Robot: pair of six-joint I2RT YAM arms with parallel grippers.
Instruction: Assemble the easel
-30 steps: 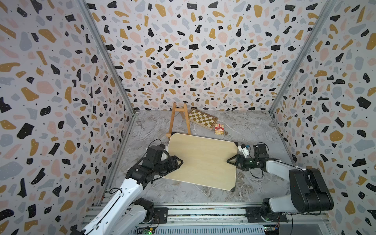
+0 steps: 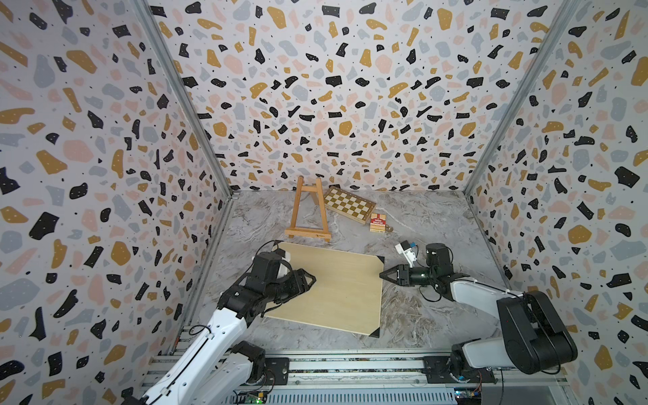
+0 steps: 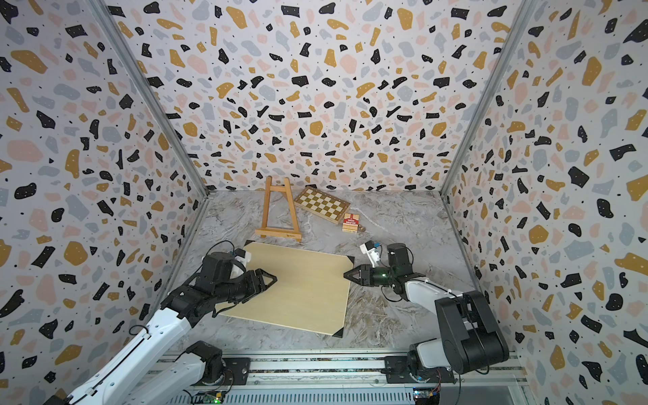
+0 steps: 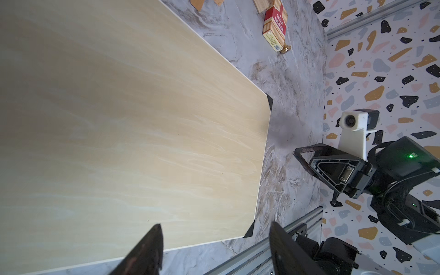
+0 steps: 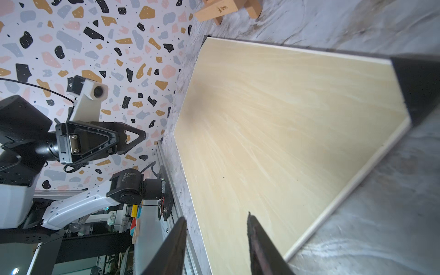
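A large pale board [image 2: 337, 290] with dark corners lies on the marble table. Behind it stands a wooden easel frame [image 2: 294, 212], its bottom bar just beyond the board's back edge. My right gripper [image 2: 386, 274] is at the board's right edge, raised above it and not gripping it. My left gripper hangs above the left part of the board, fingers apart with nothing between them.
A chessboard [image 2: 347, 204] lies at the back beside the easel, with a red box [image 2: 377, 222] and a small round object near it. The table at the back right is clear.
The board and my right gripper have moved left and the board slightly toward the front, uncovering the easel's bottom bar. The left arm looks almost still.
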